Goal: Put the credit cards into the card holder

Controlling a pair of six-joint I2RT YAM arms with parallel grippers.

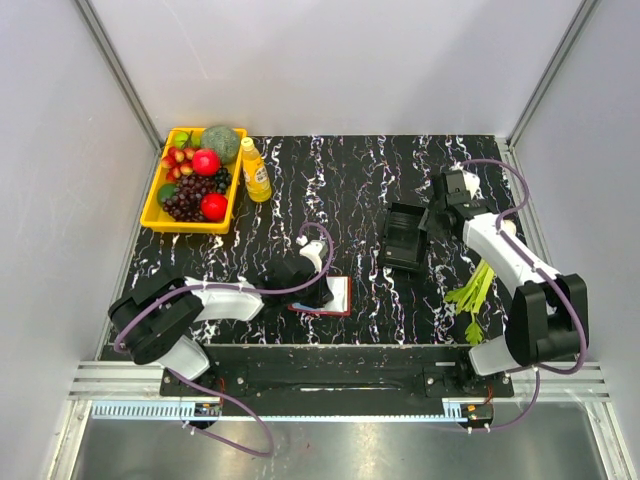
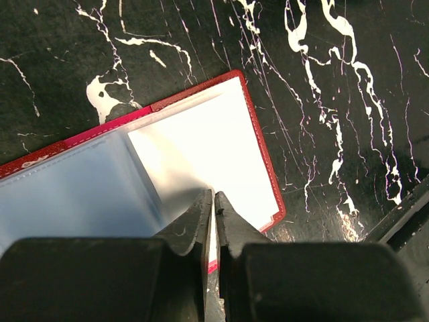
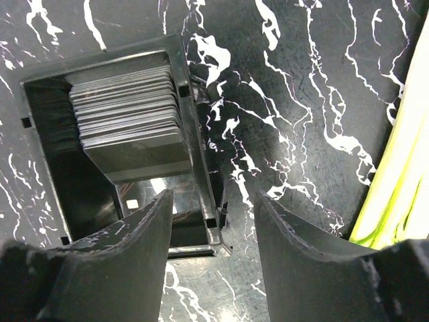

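An open red card holder with a white page and clear blue sleeve lies at the table's lower middle under my left gripper, whose fingertips are close together over the white page; whether anything is between them is unclear. A black box at centre right holds a stack of cards, seen in the right wrist view. My right gripper stands open over the box's near right edge, nothing visible between its fingers.
A yellow fruit basket and a juice bottle stand at the back left. Celery lies right of the black box. The middle back of the table is clear.
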